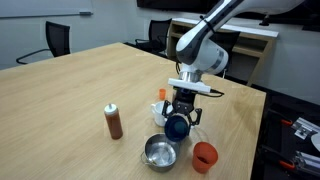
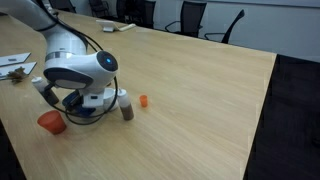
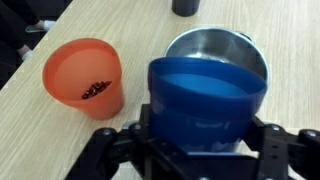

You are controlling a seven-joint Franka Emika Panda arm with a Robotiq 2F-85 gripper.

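Note:
A dark blue bowl (image 1: 177, 127) is at the gripper's fingers, beside the metal bowl (image 1: 160, 151). My gripper stands open, its fingers wide apart with the blue bowl (image 3: 205, 105) between them. Whether the fingers press on it cannot be told. From the wrist, the blue bowl covers the near part of the metal bowl (image 3: 242, 50). The red-orange cup (image 3: 82, 78) has some dark beans inside and stands to the left there. In exterior view 2 the arm largely hides the blue bowl, and the red cup (image 2: 51, 122) is at the left.
A white mug (image 1: 158, 108) stands behind the blue bowl. The brown bottle with a pale top (image 1: 113, 122) is off to the left, and a small orange cup (image 1: 162, 93) sits farther back. Much of the wooden table (image 2: 205, 85) is bare.

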